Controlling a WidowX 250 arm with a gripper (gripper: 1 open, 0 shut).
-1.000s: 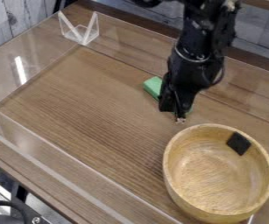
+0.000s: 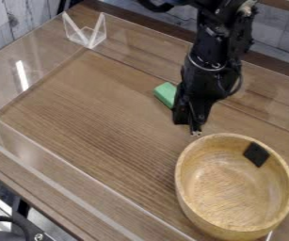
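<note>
My gripper [image 2: 184, 120] hangs over the wooden table, upper middle right, shut, with nothing clearly visible between its fingers. Just behind and left of it a green block [image 2: 166, 92] lies on the table, partly hidden by the gripper. In front of the gripper, at the lower right, stands a large round tan bowl [image 2: 200, 193] with a dark rectangle on its far right inner wall.
The wooden table [image 2: 84, 122] is clear across its left and middle. A clear wire-like holder [image 2: 84, 30] stands at the back left. A raised edge borders the back right, and dark cables lie at the lower left.
Over the last second my gripper has shifted very slightly, its fingers now looking closer together. The block and bowl have not moved.
</note>
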